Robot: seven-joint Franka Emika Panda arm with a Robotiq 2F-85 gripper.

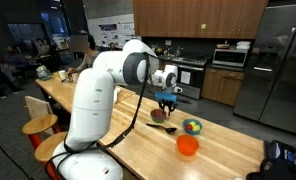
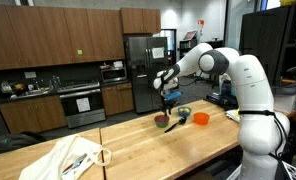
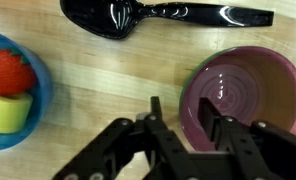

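Note:
My gripper is open above the table, its two dark fingers apart in the wrist view. The left rim of a dark pink bowl (image 3: 243,85) with a greenish edge runs between the fingertips as seen from above; whether they touch it cannot be told. The bowl looks empty. In the first exterior view, the gripper (image 1: 167,102) hangs just over that bowl (image 1: 157,117). A black spoon (image 3: 203,13) lies beside the bowl, near the top of the wrist view. To the left, a blue bowl (image 3: 45,100) holds a strawberry (image 3: 8,72) and a yellow piece (image 3: 8,112).
An orange bowl (image 1: 187,146) stands closer to the front, beyond the blue bowl (image 1: 193,126). Much of the wooden table (image 1: 228,155) to its right is bare. A white tote bag (image 2: 70,152) lies at the left in the second exterior view.

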